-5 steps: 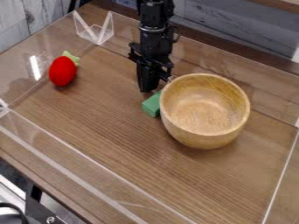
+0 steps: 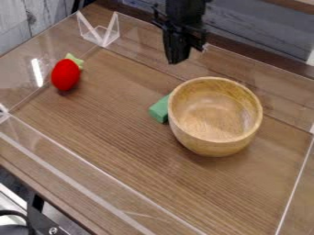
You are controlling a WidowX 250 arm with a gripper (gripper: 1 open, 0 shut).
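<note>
My gripper [image 2: 183, 46] is high at the top middle, its dark fingers pointing down and apparently shut, with nothing seen between them. Below and to the right of it lies a large wooden bowl [image 2: 212, 92]. A green object [image 2: 160, 109] rests against the bowl's left side, partly hidden by it. A red object [image 2: 65, 75] lies on the left part of the wooden table [image 2: 147, 174], with a small pale green piece [image 2: 73, 61] just behind it.
A clear V-shaped stand [image 2: 98, 33] is at the upper left near the table's back. Dark cables lie off the lower left edge. The front of the table is clear.
My gripper has risen and moved a little to the right, away from the spot just behind the green object. The objects on the table look unmoved.
</note>
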